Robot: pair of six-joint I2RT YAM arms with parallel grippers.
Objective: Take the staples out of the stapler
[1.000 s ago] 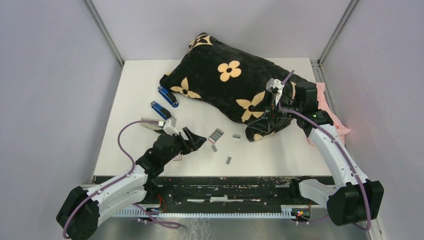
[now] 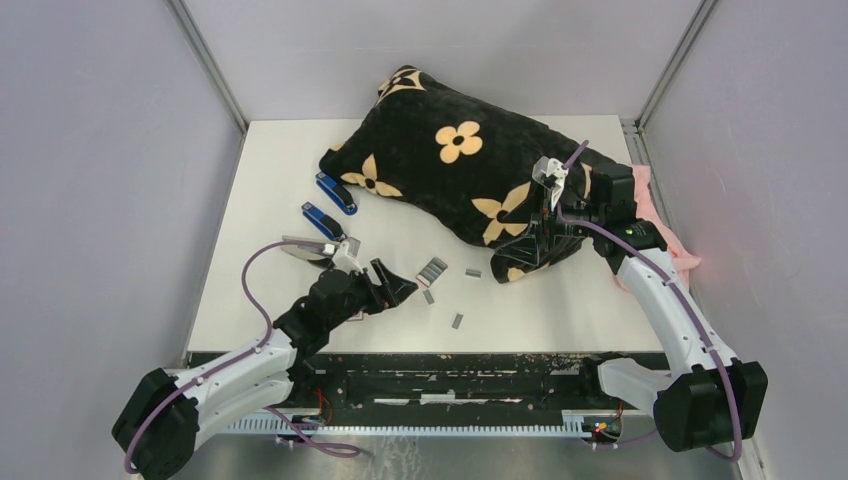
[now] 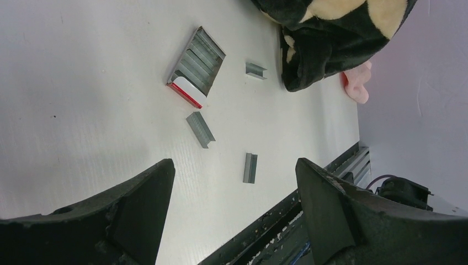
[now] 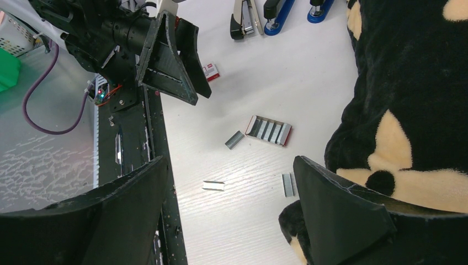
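Note:
Two blue staplers (image 2: 336,192) lie at the left of the table, beside a grey-and-black stapler (image 4: 243,19) partly hidden by my left arm in the top view. An open box of staples (image 3: 196,69) lies mid-table, with loose staple strips (image 3: 200,130) around it. My left gripper (image 2: 393,282) hangs open just left of the box, nothing between its fingers. My right gripper (image 2: 530,243) is open above the dark cloth at the right, empty.
A dark flowered plush blanket (image 2: 450,160) covers the back and right; pink cloth (image 2: 665,230) lies at the right edge. Another small staple box (image 4: 211,72) is near the left arm. Bare table (image 2: 540,315) shows at the front.
My left gripper has shifted slightly toward the front right over the last second. The right arm and objects are unchanged.

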